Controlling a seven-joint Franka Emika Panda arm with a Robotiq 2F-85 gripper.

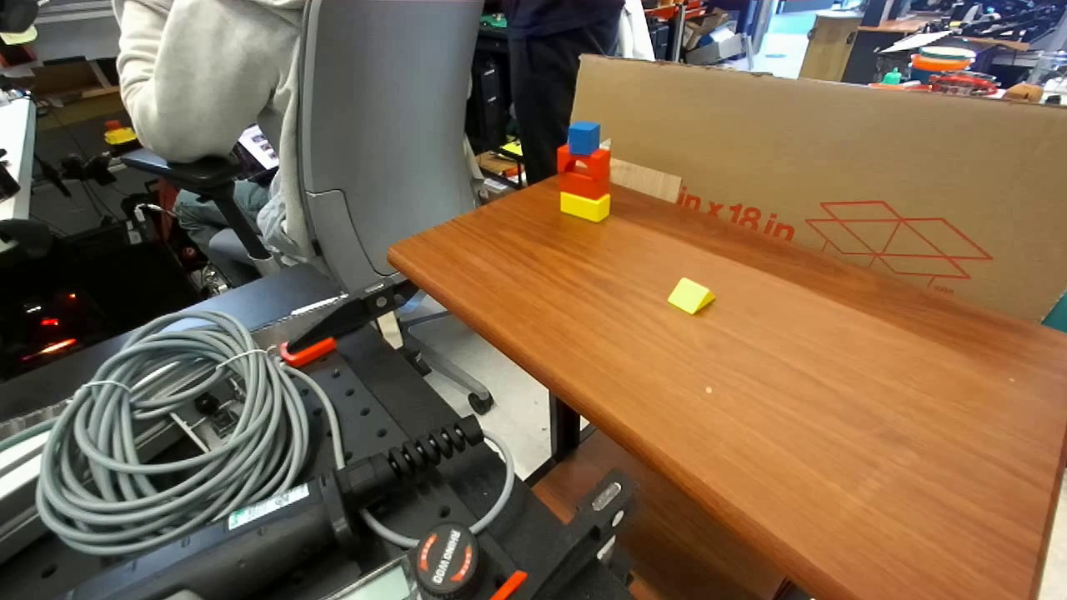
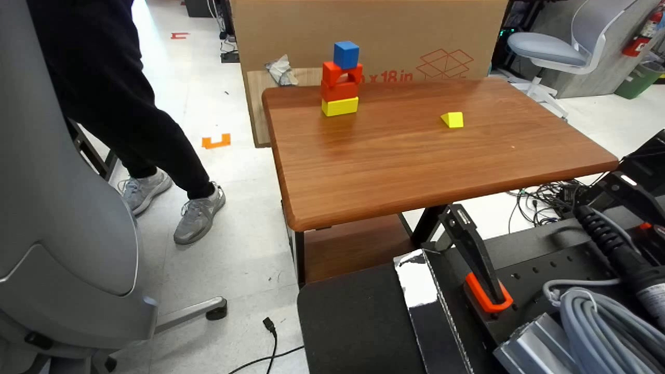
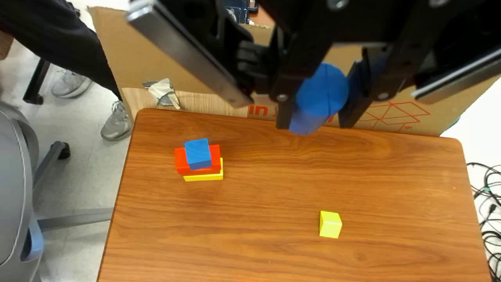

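In the wrist view my gripper is shut on a blue cylinder (image 3: pixel 315 101), held up above the table near its back edge. Below and to the left stands a stack on the tabletop: a yellow block (image 2: pixel 340 107) at the bottom, a red block (image 2: pixel 340 91) over it, a red arch (image 2: pixel 331 72) above that, and a blue cube (image 2: pixel 346 55) on top. A yellow wedge (image 1: pixel 691 296) lies alone on the table, to the right of the stack in the wrist view. Neither exterior view shows the gripper.
The wooden table (image 2: pixel 436 159) is bare apart from the stack and wedge. A cardboard panel (image 1: pixel 830 170) rises along its back edge. An office chair (image 1: pixel 390 130) and a person's legs (image 2: pixel 118 93) are beyond the table's left side.
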